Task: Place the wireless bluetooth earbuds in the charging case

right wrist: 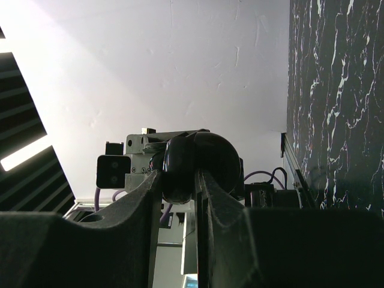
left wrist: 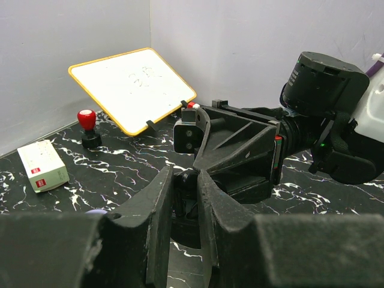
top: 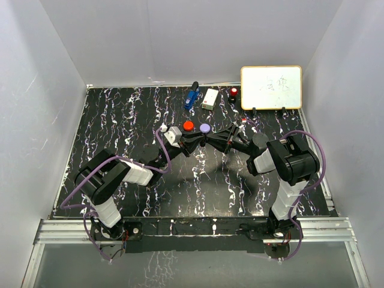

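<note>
In the middle of the top view my left gripper (top: 193, 139) and right gripper (top: 211, 139) meet tip to tip over the table. The right wrist view shows a glossy black charging case (right wrist: 204, 162) at my right gripper's fingertips. In the left wrist view my left gripper is shut on something small and dark (left wrist: 186, 179), probably part of the earbud set, in front of my right gripper. Whether this is an earbud, and whether it sits inside the case, I cannot tell; the fingers hide much of it.
Behind the grippers are a red disc (top: 188, 125), a purple disc (top: 204, 128), a blue object (top: 192, 96), a white box (top: 209, 99), a red stamp (top: 233, 93) and a whiteboard (top: 270, 87). The front of the marbled table (top: 198, 192) is clear.
</note>
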